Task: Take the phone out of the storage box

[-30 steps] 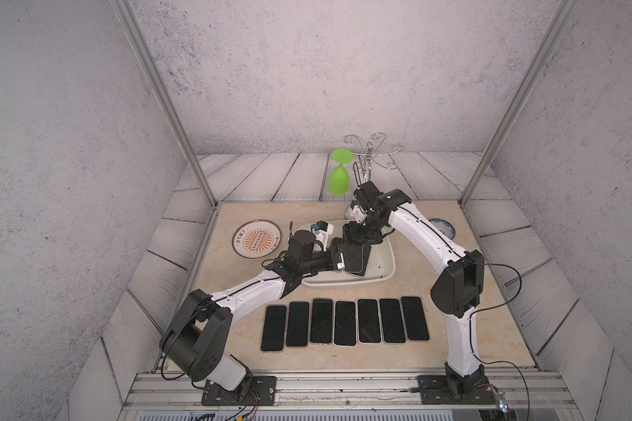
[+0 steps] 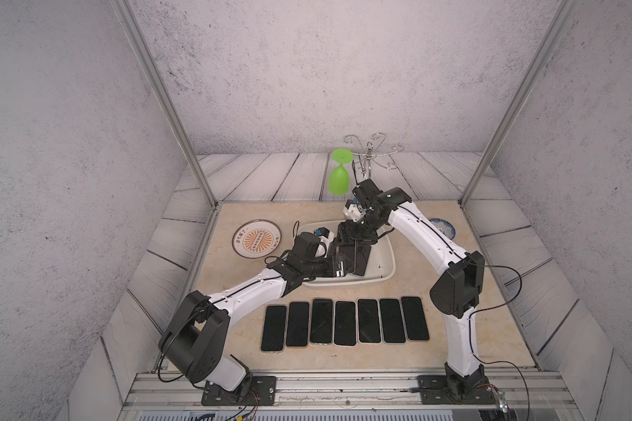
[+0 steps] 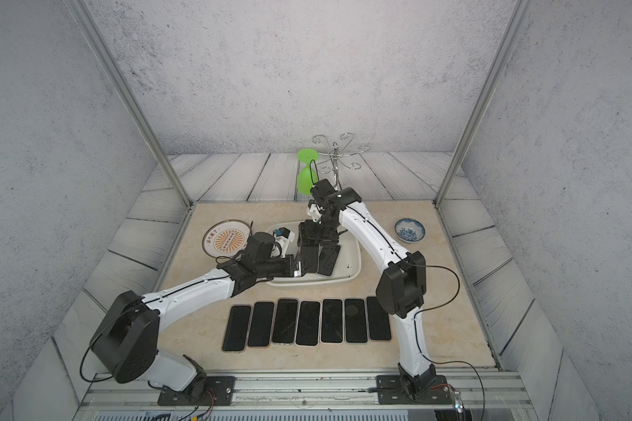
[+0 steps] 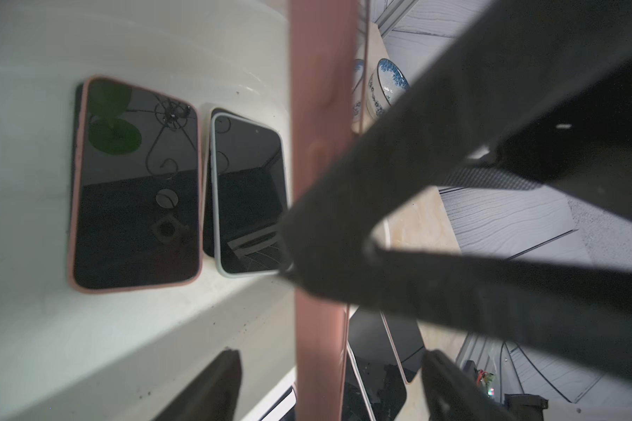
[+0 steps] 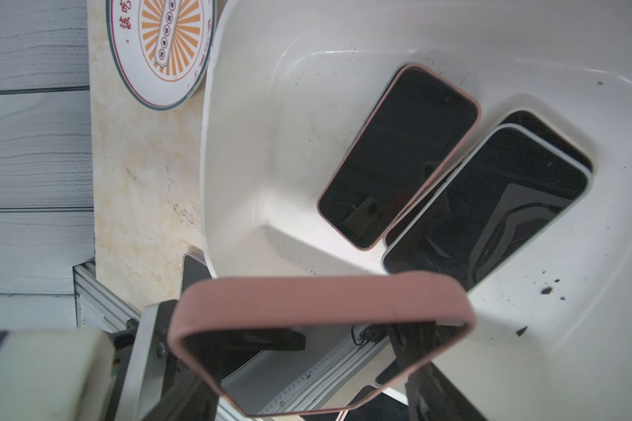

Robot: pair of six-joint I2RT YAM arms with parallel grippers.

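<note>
A pink-edged phone (image 5: 323,303) is held up above the white storage box (image 2: 384,270). My right gripper is shut on it, one finger at each long edge. In the left wrist view the same phone (image 4: 319,105) shows edge-on, with the black right fingers (image 4: 337,245) across it. My left gripper is open around the phone, blurred fingers on either side, with gaps visible. In the box lie another pink-edged phone (image 5: 400,158) and a pale-edged phone (image 5: 495,200), the latter partly on top of a dark one (image 5: 554,137).
Several phones (image 2: 344,323) lie in a row in front of the box. A plate (image 2: 257,239) stands left, a blue-patterned bowl (image 3: 409,230) right, and a metal rack (image 2: 369,158) with a green cup (image 2: 338,181) behind. Both arms meet closely over the box.
My left arm has come in a little toward the phone, which now sits between its fingers. The right arm has barely moved.
</note>
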